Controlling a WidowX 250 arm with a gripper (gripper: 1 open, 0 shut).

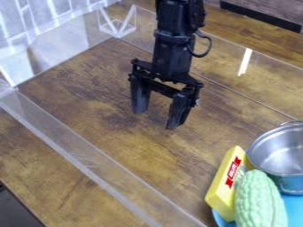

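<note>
My black gripper (159, 106) hangs low over the middle of the dark wooden floor (83, 115), its two fingers standing wide apart. It is open with nothing between them. Whether the fingertips touch the wood I cannot tell.
At the bottom right are a metal pot (277, 160), a yellow box (226, 182) and a green corn or cabbage-like toy (258, 202) on a blue surface. Clear plastic walls edge the wooden area. The left and middle are clear.
</note>
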